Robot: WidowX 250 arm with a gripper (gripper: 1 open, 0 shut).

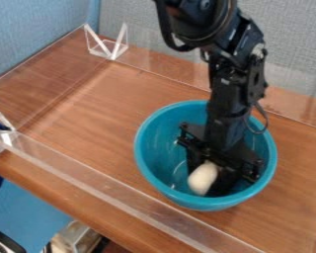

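My black gripper (pixel 216 163) reaches from the top down into a teal bowl (pixel 170 129) on the wooden table, right of centre. A pale, egg-shaped object (pixel 203 178) is low in the bowl, at my fingertips, and my gripper appears shut on it. The far finger is partly hidden by the object and the gripper body.
Clear plastic low walls (pixel 121 188) run along the table's edges, with a bracket at the back left. Bare wood (pixel 88 104) lies open to the left of the bowl. Dark blue items sit beyond the left edge.
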